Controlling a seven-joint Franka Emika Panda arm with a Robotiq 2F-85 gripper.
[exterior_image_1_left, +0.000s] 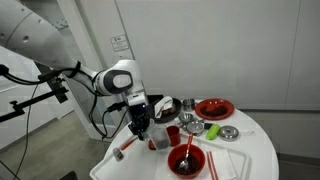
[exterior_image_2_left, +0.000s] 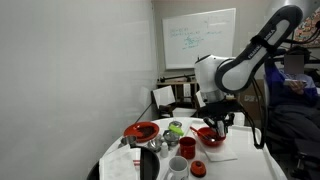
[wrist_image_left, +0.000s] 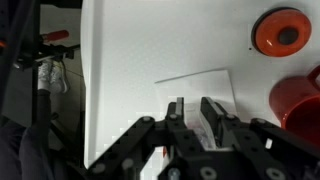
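In exterior view 1, my gripper (exterior_image_1_left: 139, 129) hangs above the near-left part of the white table, just left of the mugs. It is shut on a greyish see-through cup, which (exterior_image_1_left: 157, 136) shows to its right. An orange-red strip (exterior_image_1_left: 128, 143) lies in line with it on the other side, probably the handle of a separate utensil on the table. From the wrist, my gripper covers most of that utensil, so its exact kind cannot be told. Beneath lies a white sheet (wrist_image_left: 190, 88) on the table. My gripper (exterior_image_2_left: 222, 124) is small and dark in exterior view 2.
A red bowl (exterior_image_1_left: 176, 165) with a utensil in it stands to the right. A red mug (wrist_image_left: 300, 105) and a round red lid-like piece (wrist_image_left: 281, 33) are near the wrist. Farther back are a dark pan (exterior_image_1_left: 166, 107) and a red plate (exterior_image_1_left: 214, 117).
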